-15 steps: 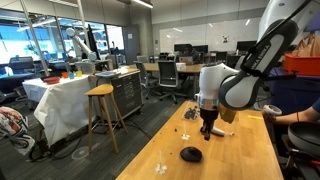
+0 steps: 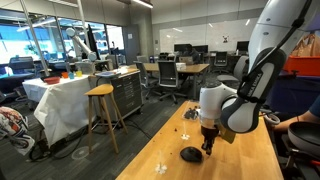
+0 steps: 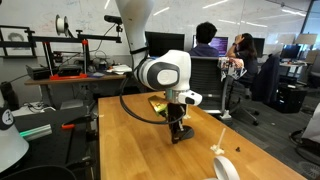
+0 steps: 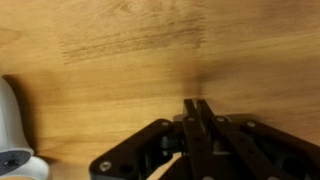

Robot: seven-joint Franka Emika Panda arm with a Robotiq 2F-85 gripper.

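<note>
My gripper reaches in at the bottom of the wrist view, its fingertips close together above bare wood. It is shut, and I can make out nothing between the fingers. Low over the table in exterior view 1, the gripper (image 2: pixel 208 149) is just right of a round black object (image 2: pixel 191 154). That dark object (image 3: pixel 186 133) is partly behind the gripper (image 3: pixel 176 139) in exterior view 2. A white rounded thing (image 4: pixel 12 125) with a dark end shows at the wrist view's left edge.
A brown box (image 2: pixel 240 119) is partly hidden behind the arm. White objects (image 3: pixel 226 168) stand at the table's near edge in exterior view 2. Small pale items lie on the left side of the table. Much of the wooden tabletop (image 2: pixel 160 165) in front is clear.
My gripper has come lower and nearer to the camera of exterior view 1, with the arm swinging right. The black object stays in place. The arm now covers more of the box behind it.
</note>
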